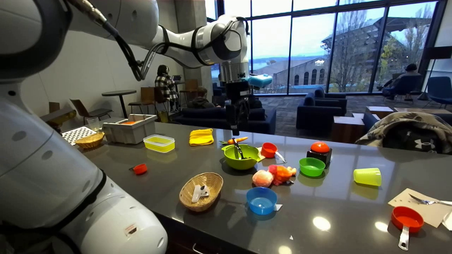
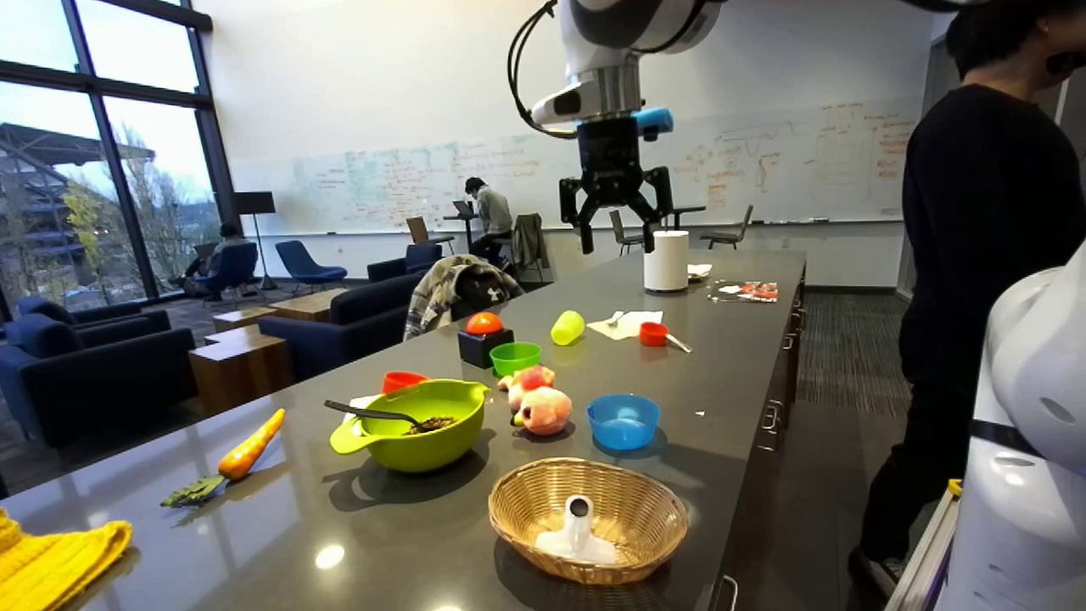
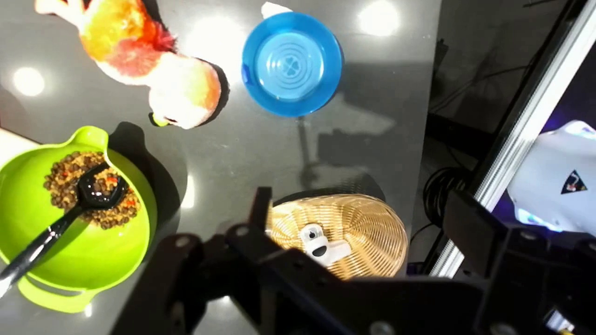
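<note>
My gripper [image 2: 618, 244] hangs high above the counter, open, with empty space between its spread fingers. A green bowl [image 2: 422, 448] holds dark and tan bits, and a black spoon [image 3: 56, 228] rests in it. Beside the bowl lies an orange and pink plush toy [image 3: 131, 53]. The blue bowl [image 3: 291, 64] stands near the counter's edge and looks empty. Inside an oval wicker basket [image 3: 380, 223] lies a white piece with a dark round spot [image 3: 324, 245]; my gripper's dark parts cover the basket's lower edge in the wrist view.
A red button on a black box [image 1: 320, 153] and a green cup stand to the right, and a yellow cup lies on its side there. A carrot [image 2: 251, 445] and yellow cloth [image 1: 201, 137] lie toward the back. A grey bin [image 1: 131, 129] is at the left.
</note>
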